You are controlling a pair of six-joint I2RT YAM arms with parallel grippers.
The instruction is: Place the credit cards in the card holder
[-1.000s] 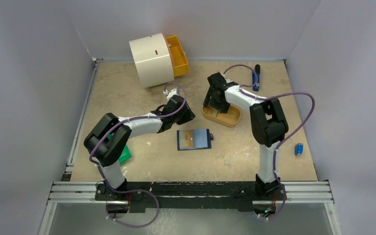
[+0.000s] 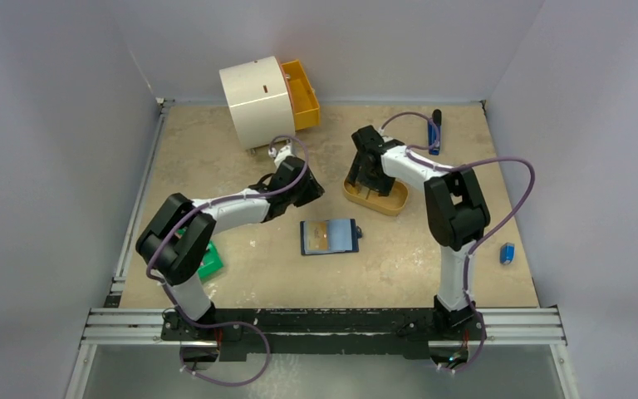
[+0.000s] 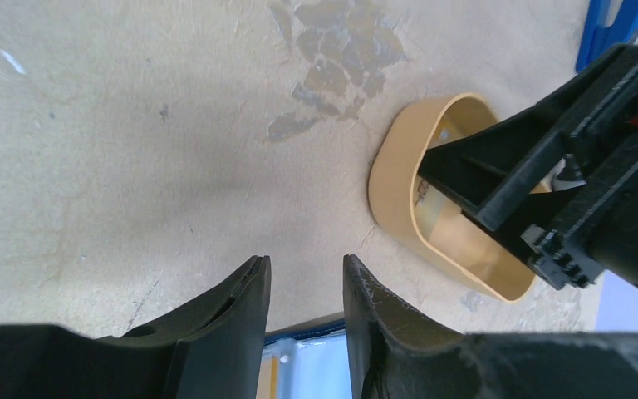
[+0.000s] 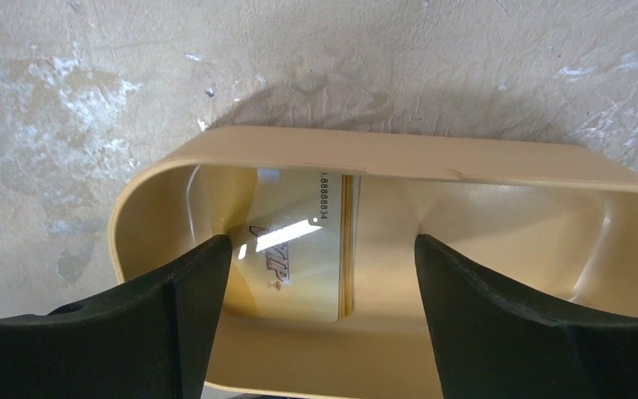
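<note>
Gold cards [image 4: 295,249] lie stacked in one end of the tan tray [image 4: 365,150]. My right gripper is open above that end of the tray. Its left fingertip overlaps the stack's left edge in the right wrist view, while the other finger stands clear of the stack on the right. On the table lies the opened dark blue card holder [image 2: 353,237], a gold card [image 2: 316,236] showing in its left half. Behind the holder, to its left, hovers my left gripper, open with nothing between its fingers.
A white drum-shaped cabinet [image 2: 256,100] with a yellow drawer [image 2: 306,100] stands at the back. A blue object [image 2: 434,133] lies back right, a small blue box [image 2: 507,253] at the right edge. Under the left arm is something green [image 2: 210,262]. Front middle is clear.
My left gripper has shifted slightly left. The tray and holder stay in place.
</note>
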